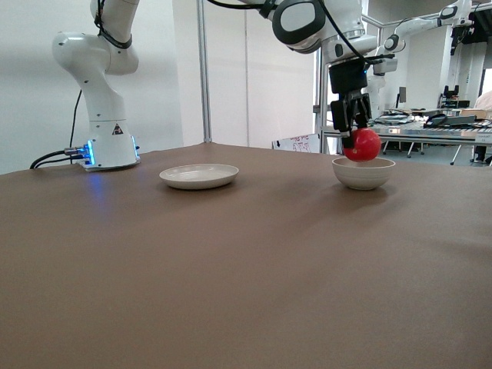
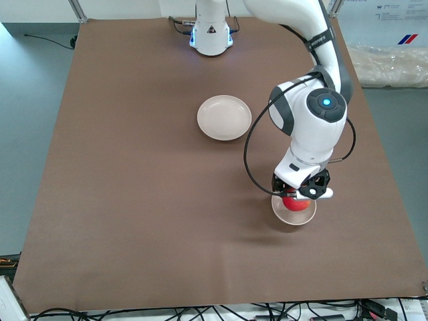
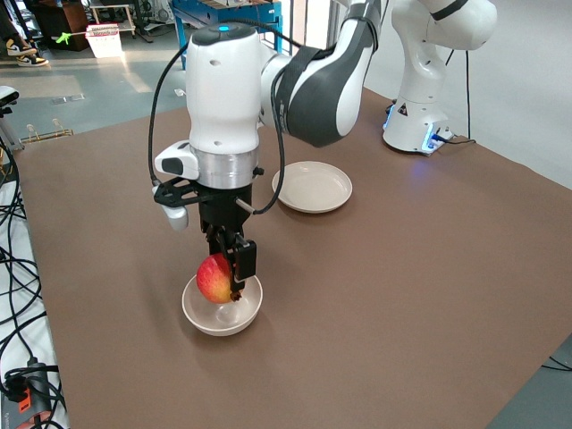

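Note:
My black gripper (image 3: pixel 228 268) is shut on a red pomegranate, which it holds down at a white bowl (image 3: pixel 222 317). In the top view the pomegranate (image 1: pixel 363 144) sits just over or inside the rim of the bowl (image 1: pixel 361 176); whether it touches the bottom is hidden. In the left view the wrist covers much of the pomegranate and bowl (image 2: pixel 294 218). An empty white plate (image 2: pixel 224 118) lies farther back on the brown table.
My own white arm (image 2: pixel 210 33) stands at the table's back edge (image 2: pixel 134 21), beyond the plate. Cables run along the near edge in the left view. The rest of the tabletop is clear.

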